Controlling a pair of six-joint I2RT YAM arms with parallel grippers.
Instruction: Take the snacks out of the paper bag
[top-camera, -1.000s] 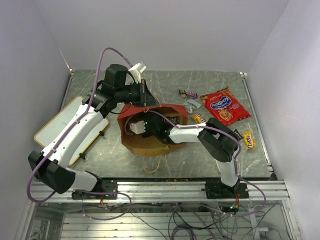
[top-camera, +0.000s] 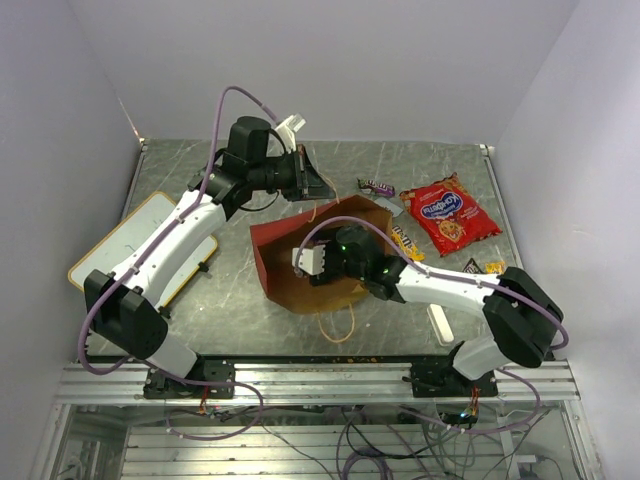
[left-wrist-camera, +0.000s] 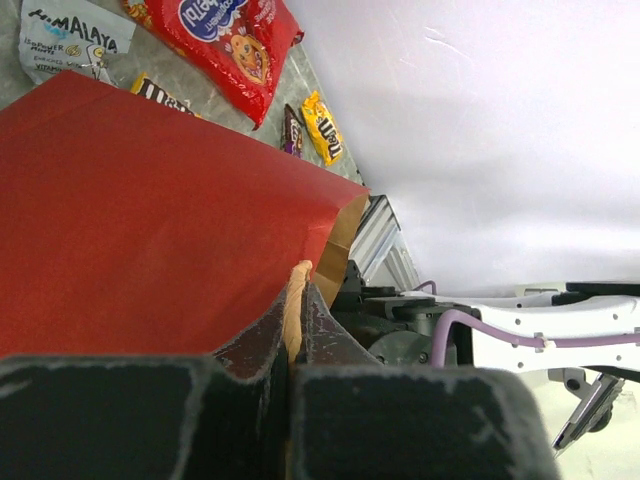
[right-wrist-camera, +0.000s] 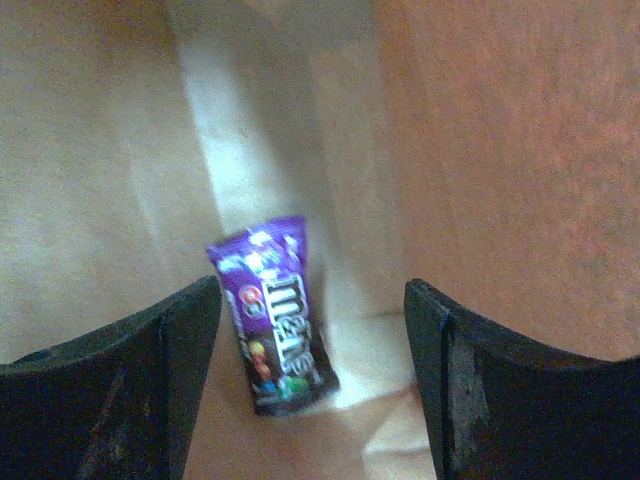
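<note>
The red paper bag (top-camera: 275, 245) stands in mid-table with its mouth facing up, brown inside. My left gripper is shut on the bag's twisted handle (left-wrist-camera: 294, 325) at the far rim. Down inside the bag is my right gripper, open, its fingers (right-wrist-camera: 190, 335) on either side of the view with nothing between them. A purple and brown M&M's pack (right-wrist-camera: 275, 315) lies on the bag's inner surface, ahead of the right fingertips and nearer the left one. In the top view, the right arm hides that pack.
Right of the bag lie a big red snack bag (top-camera: 450, 215), a purple-wrapped bar (top-camera: 376, 188), a grey pouch (left-wrist-camera: 70, 40), and yellow packs (top-camera: 406, 243). A whiteboard (top-camera: 145, 250) lies at left; a white object (top-camera: 440, 325) is near the front right.
My left gripper has moved right and slightly up in the top view, carrying the handle, and the bag has shifted and tilted. The right arm has swung rightward, its gripper still within the bag.
</note>
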